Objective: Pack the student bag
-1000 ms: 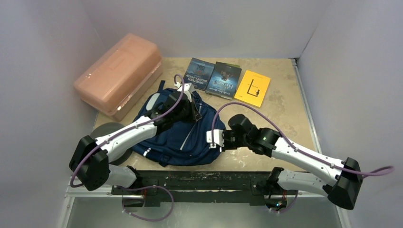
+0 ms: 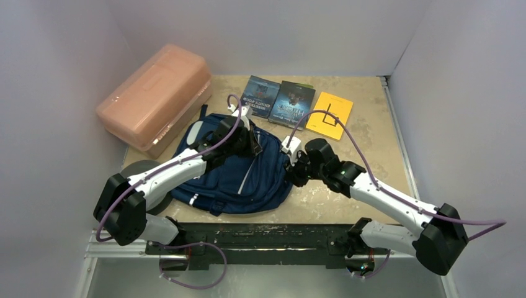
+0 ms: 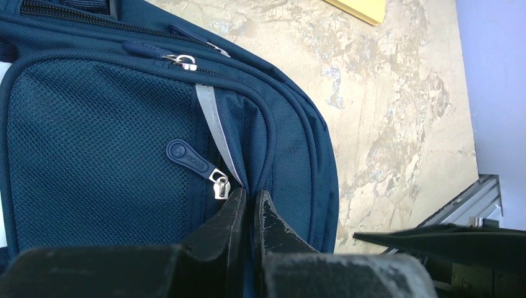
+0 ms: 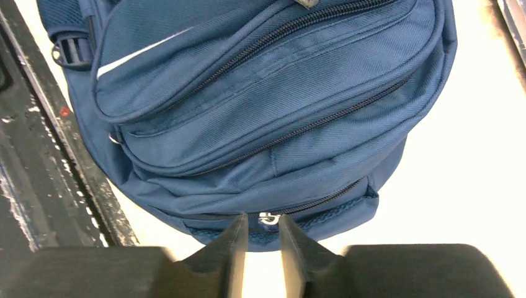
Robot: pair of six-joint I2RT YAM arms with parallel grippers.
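A navy backpack [image 2: 221,189] lies flat at the table's centre left. My left gripper [image 2: 253,149] is shut on a fold of its fabric beside a reflective strip; in the left wrist view the fingertips [image 3: 239,205] pinch that fold near a zipper pull [image 3: 192,158]. My right gripper [image 2: 293,174] is over the bag's right end; in the right wrist view its blurred fingers stand part open at a small zipper pull [image 4: 268,219] on the lowest zipper. Whether anything is between them is unclear. Three books lie behind: two dark [image 2: 291,102], one yellow [image 2: 324,129].
A large peach translucent box [image 2: 152,93] stands at back left, beside a dark round object [image 2: 141,167]. The table's right side [image 2: 372,155] is clear. White walls enclose the sides and back.
My right gripper has shifted and turned, moving toward the back along the bag's right end. My left gripper stays on the fold, nearly still.
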